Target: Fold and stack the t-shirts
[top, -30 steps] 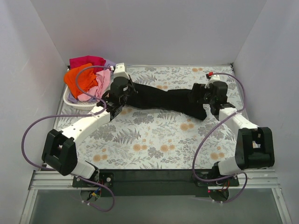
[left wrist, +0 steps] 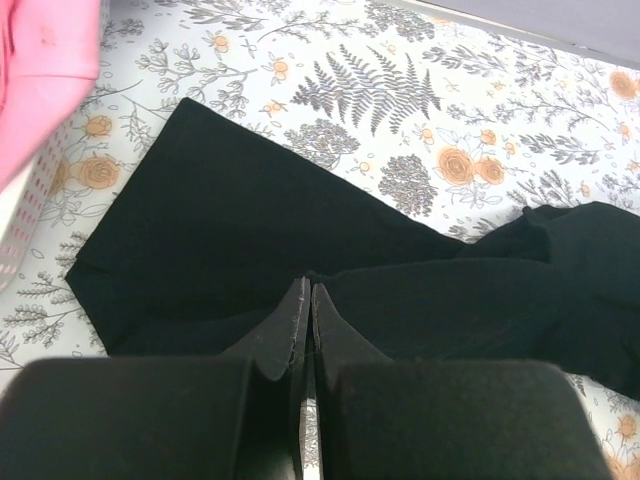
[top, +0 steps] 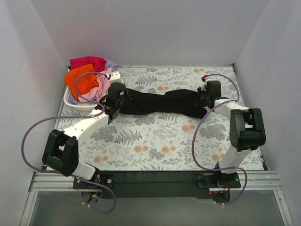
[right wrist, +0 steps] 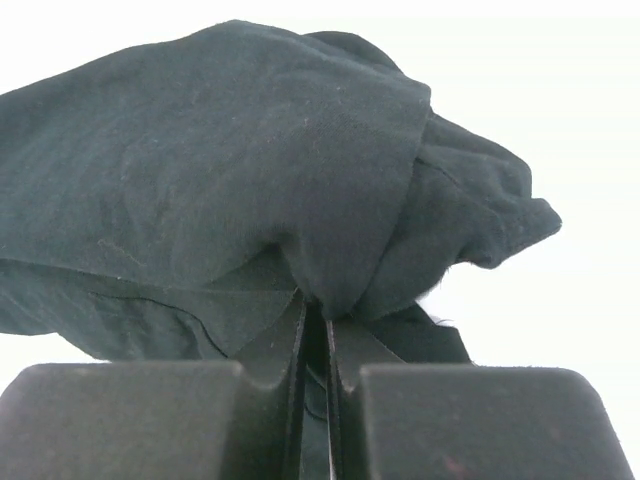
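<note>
A black t-shirt lies stretched sideways across the upper part of the table, crumpled toward its right end. My left gripper is at its left part; in the left wrist view the fingers are closed at a raised edge of the black cloth, which peaks at the tips. At the right end, my right gripper is shut on the shirt. Folds of dark cloth gather at its fingertips in the right wrist view. A flat corner of the shirt spreads beyond the left gripper.
At the back left stands a white basket heaped with orange, pink, red and purple cloths, close to the left gripper. The front of the floral table is clear. Walls rise at the back and both sides.
My right gripper has come down and slightly left with the shirt's right end, which hung raised before. The left gripper has shifted a little lower and left.
</note>
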